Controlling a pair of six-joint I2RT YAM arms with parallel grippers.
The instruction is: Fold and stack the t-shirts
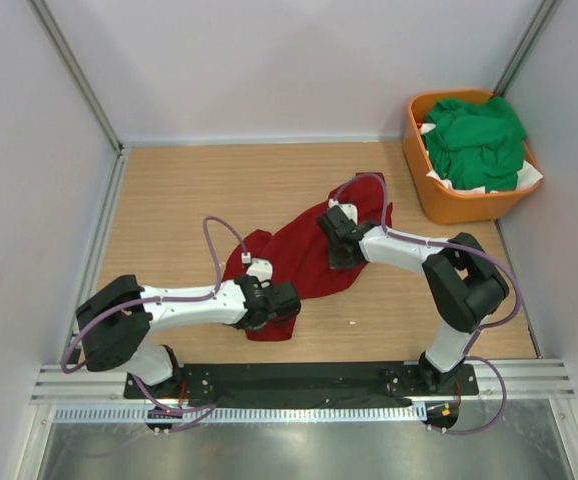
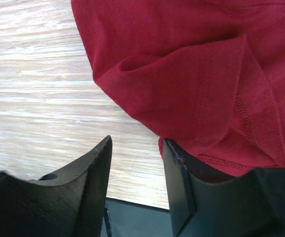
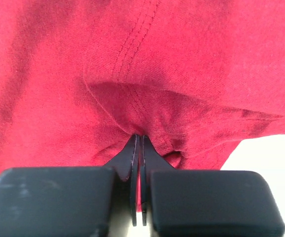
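A dark red T-shirt [image 1: 299, 260] lies spread and rumpled diagonally on the wooden table. My left gripper is over its near-left end, fingers apart, with bare wood between the tips and a folded red edge just beside the right finger. My right gripper is shut with its tips down on the shirt's far-right part, at a seam and fold; whether cloth is pinched between them is hard to tell.
An orange bin [image 1: 459, 205] at the back right holds green shirts [image 1: 469, 140] and white cloth. The table [image 1: 199, 180] is bare at the back left and front right. High walls surround it at the back and sides.
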